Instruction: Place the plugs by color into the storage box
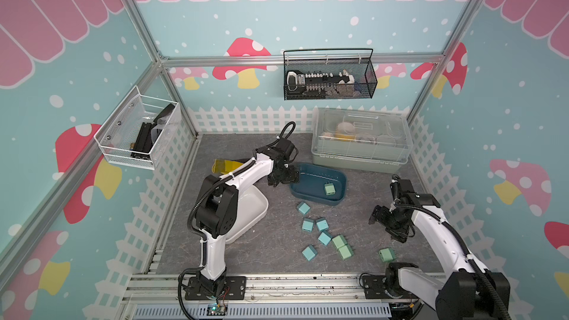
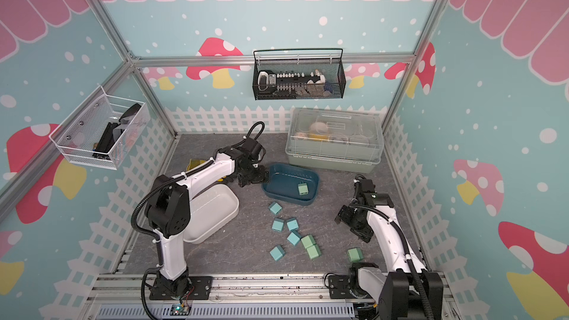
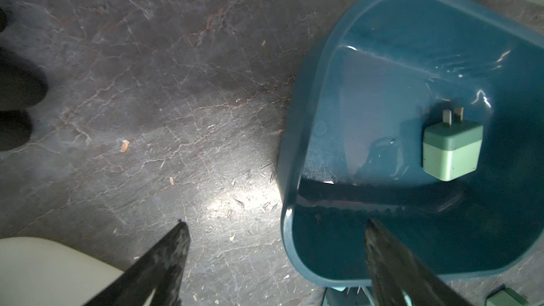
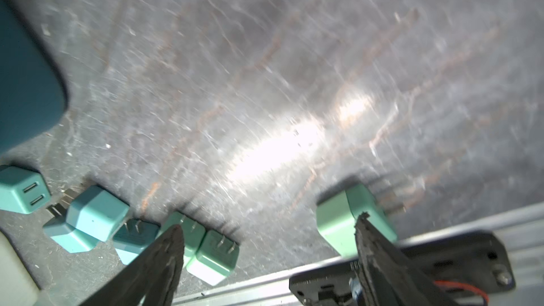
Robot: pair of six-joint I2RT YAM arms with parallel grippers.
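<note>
One green plug (image 3: 451, 150) lies inside the dark blue box (image 1: 305, 192). In front of that box, several blue plugs (image 1: 308, 253) are scattered on the table, and two green plugs (image 4: 213, 256) sit side by side near them. A separate green plug (image 4: 340, 221) rests at the front right, close to the rail. My left gripper hovers over the blue box's left rim, its fingers apart and empty. Above bare table stands my right gripper, open with nothing held, the lone green plug lying near one fingertip in its wrist view.
The empty white box (image 1: 247, 216) stands left, partly under the left arm. A yellow item (image 1: 223, 166) lies behind it. At the back right sits a lidded clear container (image 1: 361, 142). Table between the blue box and the right arm is bare.
</note>
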